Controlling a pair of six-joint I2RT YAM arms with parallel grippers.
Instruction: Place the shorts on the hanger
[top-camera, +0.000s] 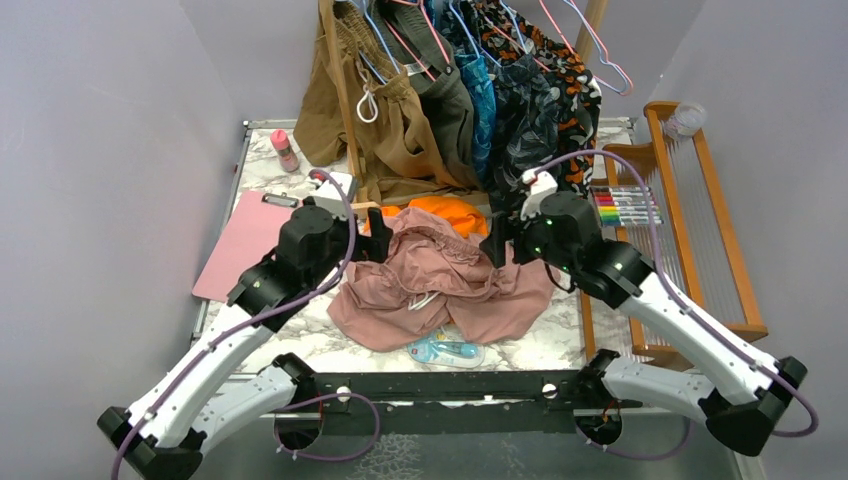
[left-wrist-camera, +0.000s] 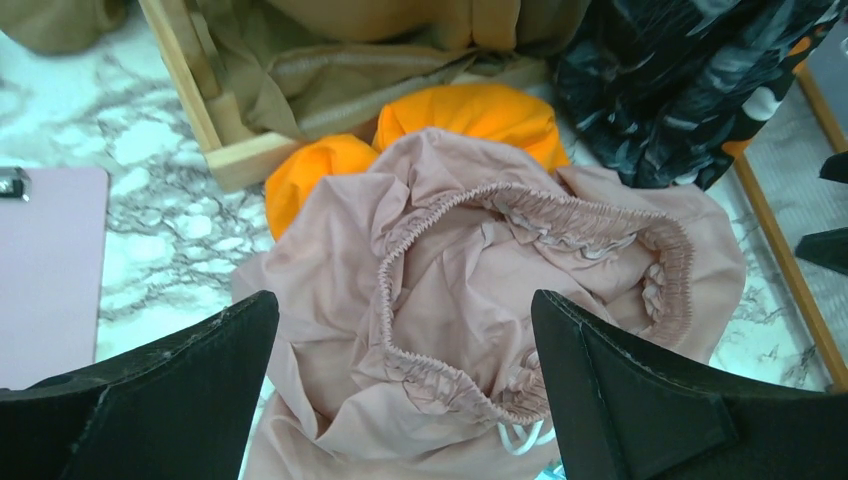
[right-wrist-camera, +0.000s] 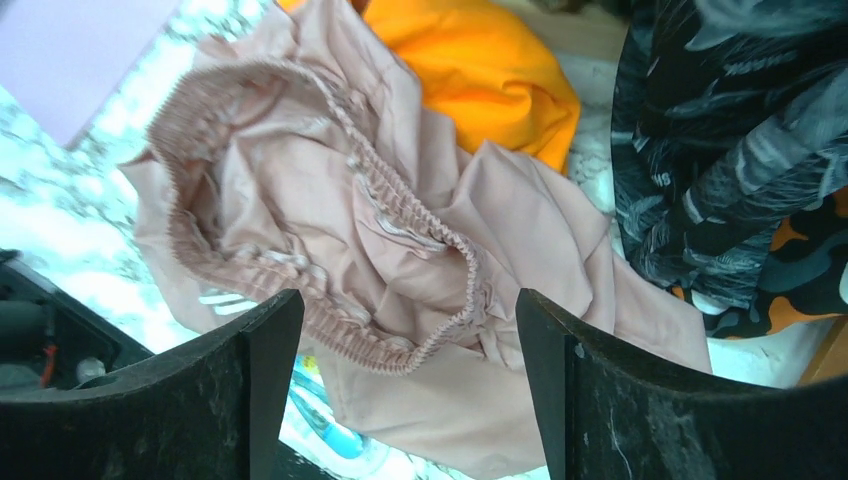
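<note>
The pink shorts (top-camera: 440, 300) lie crumpled on the marble table, waistband open upward with a white drawstring, as both wrist views show (left-wrist-camera: 470, 400) (right-wrist-camera: 420, 400). My left gripper (top-camera: 370, 235) is open above their left part, nothing between its fingers. My right gripper (top-camera: 505, 240) is open over their right part, also empty. Hangers (top-camera: 610, 65) hang on the wooden rack at the back, several holding clothes; the pink and blue ones at the right look empty.
An orange cloth (top-camera: 450, 210) lies behind the shorts. A pink clipboard (top-camera: 240, 250) is at left, a bottle (top-camera: 283, 150) behind it. A wooden rack (top-camera: 730, 270) with markers (top-camera: 625, 205) stands at right. A blue packaged item (top-camera: 445, 352) lies at front.
</note>
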